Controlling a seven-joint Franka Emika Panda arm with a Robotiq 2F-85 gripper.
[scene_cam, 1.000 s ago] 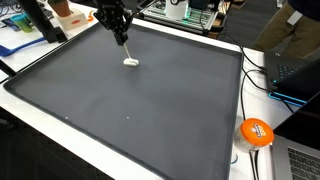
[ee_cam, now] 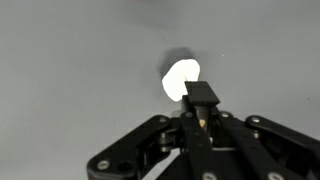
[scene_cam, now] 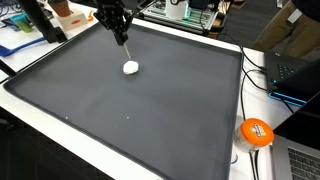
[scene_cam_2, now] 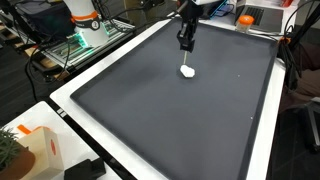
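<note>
Near the far side of the grey board, my gripper is shut on a thin light stick. At the stick's lower end is a white rounded piece, at or just above the board; whether it touches I cannot tell. The second exterior view has the same white piece below the gripper. Seen from the wrist, the white piece shows just beyond the closed fingertips, with a dark shadow beside it. The gripper hides most of the stick there.
The grey board is otherwise bare, with wide free room around the white piece. An orange-topped container and a laptop are off the board at the right. Coloured items lie beyond its far left corner.
The white piece looked flat and narrow earlier; now it shows a broader, rounder face and sits slightly lower in the view. The gripper has hardly shifted and is still shut on the stick.
</note>
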